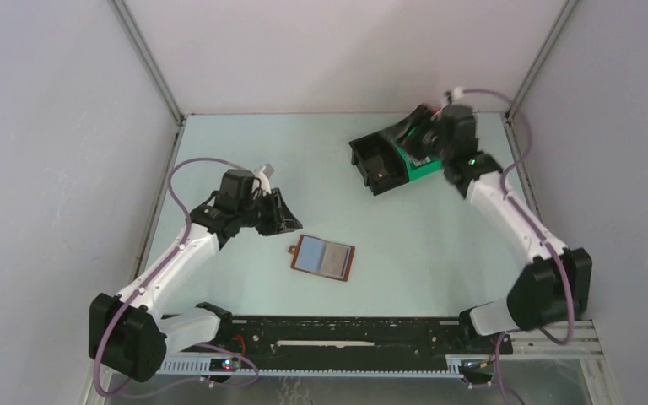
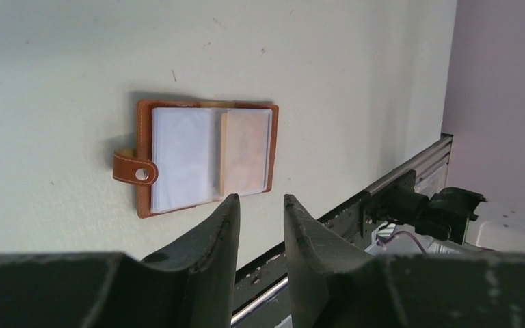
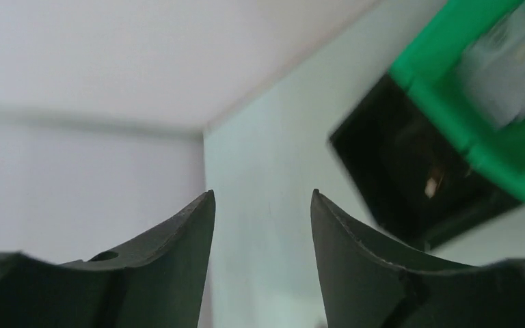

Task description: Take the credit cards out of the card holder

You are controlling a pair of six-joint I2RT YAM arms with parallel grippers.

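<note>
A brown leather card holder [image 1: 322, 257] lies spread open on the table. In the left wrist view its left half shows pale clear sleeves [image 2: 182, 158] and its right half a beige card-like insert [image 2: 245, 152]; its strap [image 2: 135, 168] sticks out to the left. Above and behind the holder hovers my left gripper, part open, with nothing between its fingers and not touching the holder. My right gripper is open and empty, raised near the bins at the back right and blurred in the top view.
A black bin [image 1: 378, 164] and a green bin [image 1: 424, 169] stand side by side at the back right. Whitish flat items [image 3: 513, 68] lie in the green one. Bare table surrounds the card holder.
</note>
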